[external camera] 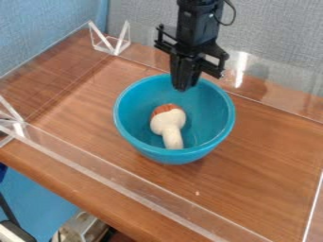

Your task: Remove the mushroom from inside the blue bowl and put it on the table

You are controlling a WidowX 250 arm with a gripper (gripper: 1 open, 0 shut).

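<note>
The mushroom (169, 123), with a white stem and a reddish-orange cap, lies inside the blue bowl (214, 135). Its cap points toward the back and its stem toward the front. Above the bowl's back rim hangs my black gripper (186, 77), pointing down and apart from the mushroom. Its fingers overlap one another from this angle, so whether they are parted is unclear. Nothing held can be made out at their tips.
The brown wooden table (259, 180) is bare to the right and front of the bowl, and also to its left. Clear triangular brackets (110, 38) rise at the back left. Transparent low walls run along the table's edges.
</note>
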